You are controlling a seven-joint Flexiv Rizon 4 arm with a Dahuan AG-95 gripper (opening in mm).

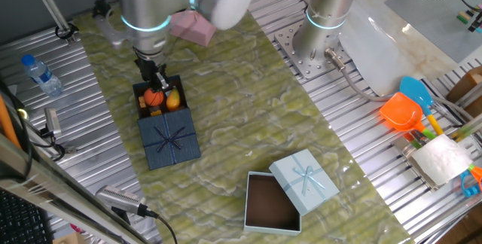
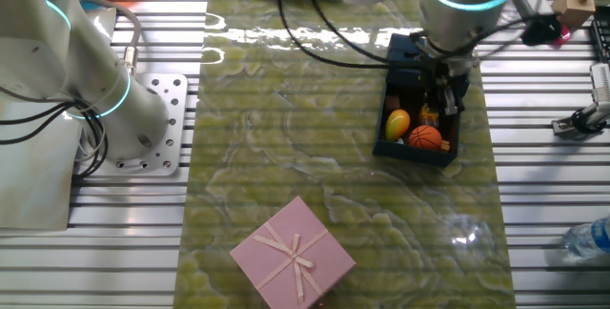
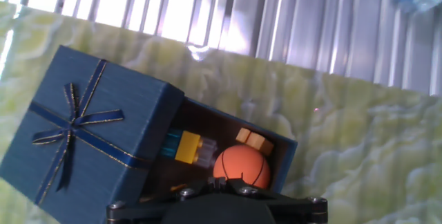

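A dark blue gift box [image 1: 138, 107] stands partly uncovered, its ribboned lid [image 1: 170, 140] lying across one end. Inside its uncovered part are an orange toy basketball [image 3: 242, 166], a yellow-orange fruit-like toy [image 2: 396, 124], a yellow and teal block piece [image 3: 187, 147] and a small wooden piece [image 3: 254, 140]. My gripper [image 1: 160, 84] points down at the box's open end, close to the ball. In the wrist view its dark body covers the near part of the box, and whether the fingers are apart does not show. Nothing is visibly lifted.
A pale blue box [image 1: 273, 203] stands open with its lid [image 1: 305, 180] leaning over one side. A pink ribboned box [image 2: 293, 252] is on the green mat [image 2: 286, 147]. Beyond the mat stands a water bottle [image 1: 43, 76]. The mat's middle is free.
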